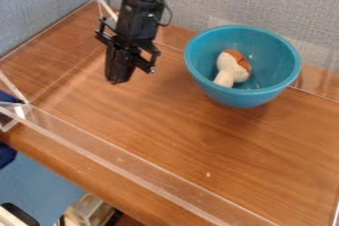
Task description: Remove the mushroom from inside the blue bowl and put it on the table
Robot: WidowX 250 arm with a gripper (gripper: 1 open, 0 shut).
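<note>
A toy mushroom point(232, 68) with a brown-orange cap and pale stem lies inside the blue bowl point(203, 55), which stands on the wooden table point(159, 131) at the back right. My black gripper point(127, 69) hangs over the table to the left of the bowl, apart from it. Its fingers point down and nothing is visible in them. Dark and small in this view, the fingers do not show whether they are open or shut.
A clear low barrier point(119, 160) runs along the table's front left edge. White brackets stand at the left edge and behind the arm. The table's middle and front are clear.
</note>
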